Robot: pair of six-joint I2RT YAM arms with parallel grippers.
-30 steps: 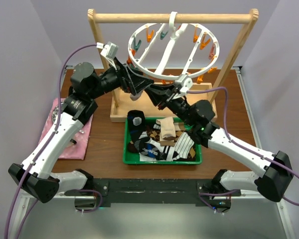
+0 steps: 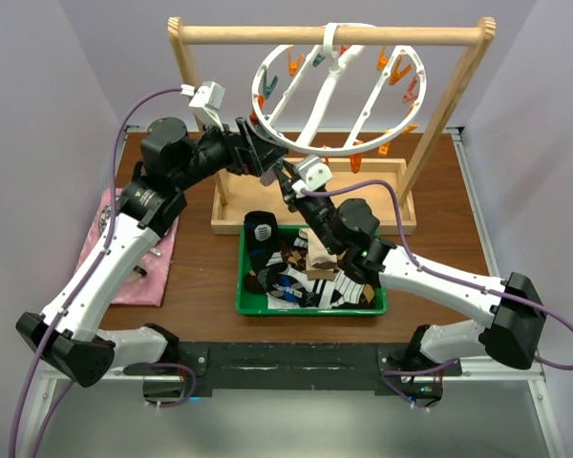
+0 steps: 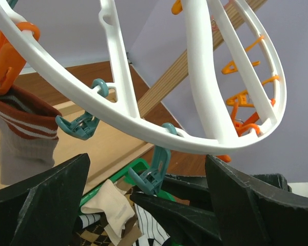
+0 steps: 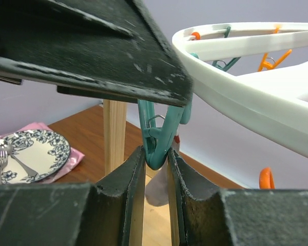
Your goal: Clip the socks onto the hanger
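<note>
The white hanger ring (image 2: pixel 392 134) carries orange and teal clips. In the left wrist view a grey striped sock (image 3: pixel 23 143) hangs from an orange clip (image 3: pixel 5 61). My left gripper stands open around a hanging teal clip (image 3: pixel 153 171), just below the ring. In the right wrist view my right gripper is shut on a teal clip (image 4: pixel 158 141), with the dark left gripper close above it. The green bin (image 2: pixel 242 296) below holds mixed socks.
The wooden frame (image 2: pixel 444 105) surrounds the hanger. A pink cloth (image 2: pixel 148 286) with a plate lies at the left. Bare table shows at the right.
My right arm has moved left and up, closer to the left gripper at the ring. The hanger has shifted slightly to the right; the left arm is nearly still.
</note>
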